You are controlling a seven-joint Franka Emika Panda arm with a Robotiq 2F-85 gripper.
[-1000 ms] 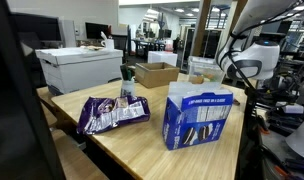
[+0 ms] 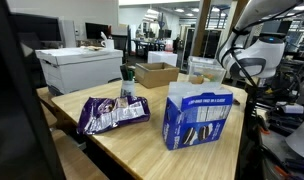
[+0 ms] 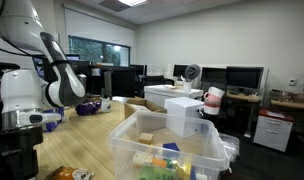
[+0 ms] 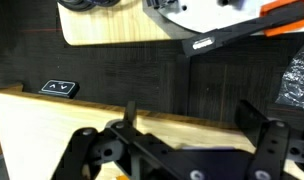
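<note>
My gripper stands open in the wrist view, its dark fingers [image 4: 120, 136] wide apart with nothing between them. Below it are a light wooden table edge and a strip of dark floor. At the right end of the table in the first exterior view, the arm [image 2: 254, 58] bends over; its fingertips are hard to make out there. A blue and white snack box [image 2: 195, 120] stands upright on the table, and a purple bag [image 2: 114, 114] lies to its left. Both are well away from the gripper.
A clear bin [image 3: 172, 140] holds several colored things. Behind it is a white box [image 3: 184, 115]. A cardboard box [image 2: 156, 75] and a white cup [image 2: 127, 82] stand farther back on the table. An orange and black handled tool [image 4: 257, 27] lies near the wrist view's top. The table's front in the second exterior view has an orange snack packet on it.
The arm's wrist end at the right has risen slightly. The box, bag and other table items have stayed in place.
</note>
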